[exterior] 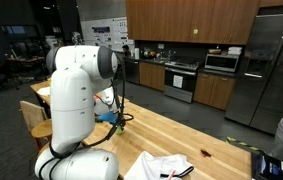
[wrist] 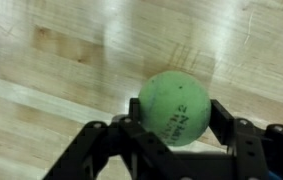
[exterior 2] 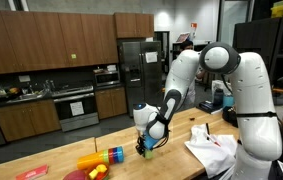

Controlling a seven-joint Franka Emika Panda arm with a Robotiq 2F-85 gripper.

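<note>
A round green object (wrist: 175, 108) fills the space between the fingers of my gripper in the wrist view; the fingers are shut on it. Its top is speckled and pale, and its underside is hidden. In exterior view 2, the gripper (exterior 2: 147, 149) is low over the table at the near middle, with a bit of green at its fingers. From exterior view 1, the gripper (exterior: 119, 124) is small and mostly dark against the table edge, beside the arm.
A white cloth (exterior 2: 213, 152) lies on the table (exterior: 181, 135) near the arm base. Colourful cylinders (exterior 2: 100, 157) and a red bowl (exterior 2: 75, 175) stand left of the gripper. A small dark item (exterior: 205, 153) lies alone on the wood. Much of the tabletop is bare.
</note>
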